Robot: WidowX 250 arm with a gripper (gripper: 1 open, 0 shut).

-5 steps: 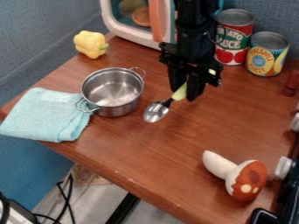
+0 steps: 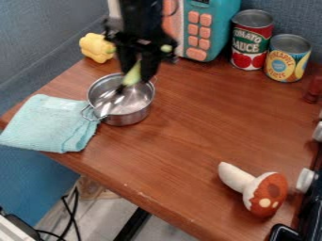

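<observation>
My black gripper (image 2: 138,52) is blurred above the steel pot (image 2: 123,111), shut on a spoon with a pale yellow-green handle (image 2: 131,74). The spoon hangs over the pot, its head at or inside the rim; the exact depth is unclear. A folded light-blue towel (image 2: 48,124) lies left of the pot.
A yellow pepper (image 2: 98,47), a teal toy appliance (image 2: 212,24), a tomato sauce can (image 2: 250,42) and another can (image 2: 287,58) stand at the back. A toy mushroom (image 2: 261,188) lies front right. The middle of the wooden table (image 2: 201,122) is clear.
My gripper has carried the spoon up and to the left, from the table right of the pot to over the pot.
</observation>
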